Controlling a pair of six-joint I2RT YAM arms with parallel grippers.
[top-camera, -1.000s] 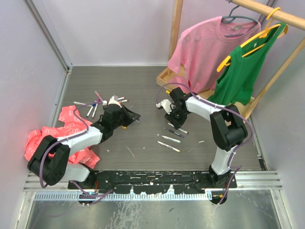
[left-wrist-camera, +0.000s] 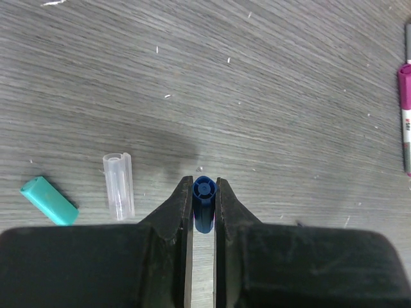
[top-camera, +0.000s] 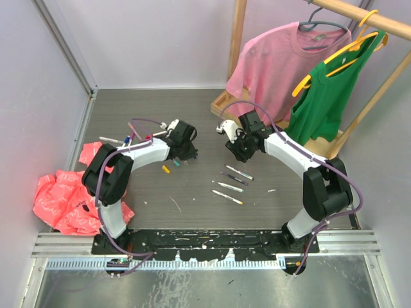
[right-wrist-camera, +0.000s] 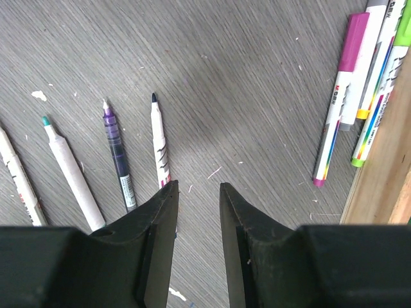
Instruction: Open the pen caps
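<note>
A dark blue cap (left-wrist-camera: 204, 204) is pinched in my left gripper, shut on it above the bare table. Beside it on the table lie a clear cap (left-wrist-camera: 119, 186) and a teal cap (left-wrist-camera: 49, 200); a yellow cap (top-camera: 166, 169) is nearer the front. My right gripper hangs open with nothing between its fingers. Below and left of it rest the uncapped blue-tipped pen (right-wrist-camera: 160, 144), purple pen (right-wrist-camera: 119, 154), green-tipped pen (right-wrist-camera: 74, 173) and a white pen (right-wrist-camera: 19, 176). Several capped pens, including a magenta one (right-wrist-camera: 337, 96), lie to its right.
A wooden rack base (right-wrist-camera: 379, 176) edges the capped pens, with a pink shirt (top-camera: 276, 64) and green top (top-camera: 327, 96) hanging above. Red plastic (top-camera: 58, 202) lies at the left, near several more pens. The table's front middle is mostly clear.
The left gripper has moved right and slightly back, still holding the blue cap. The right gripper has risen and shifted back-right, away from the blue-tipped pen, staying open.
</note>
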